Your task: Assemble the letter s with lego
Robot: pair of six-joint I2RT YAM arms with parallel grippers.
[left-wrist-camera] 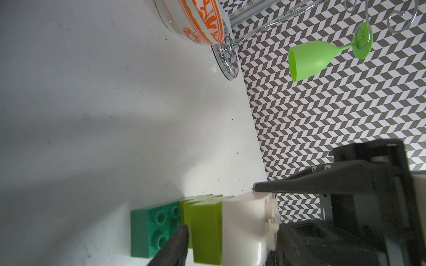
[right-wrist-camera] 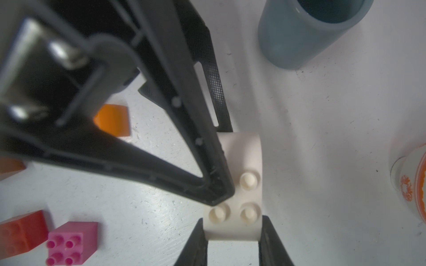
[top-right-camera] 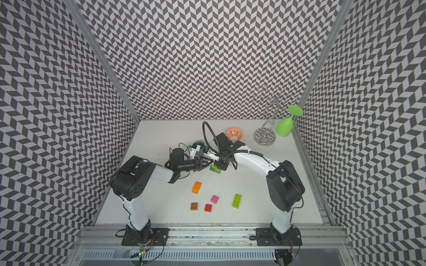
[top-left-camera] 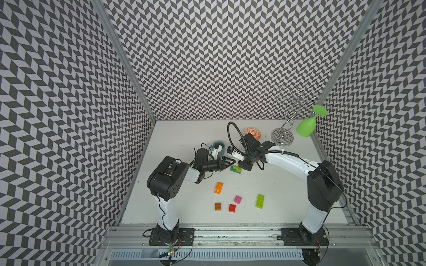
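A green and lime brick stack (top-left-camera: 236,169) stands mid-table, with teal (left-wrist-camera: 153,228) and lime (left-wrist-camera: 206,230) pieces showing in the left wrist view. My right gripper is shut on a white brick (right-wrist-camera: 235,221) over the stack. My left gripper (top-left-camera: 230,161) is beside them; whether its fingers touch the stack is hard to tell. Loose bricks lie nearer the front: orange (top-left-camera: 218,187), brown (top-left-camera: 217,206), red (top-left-camera: 232,208), pink (top-left-camera: 237,199) and lime (top-left-camera: 260,201).
A grey-blue cup (right-wrist-camera: 310,35) and an orange-patterned bowl (top-left-camera: 252,132) stand behind the grippers. A metal rack (top-left-camera: 282,137) with a green goblet (top-left-camera: 306,127) is at back right. The table's left part is clear.
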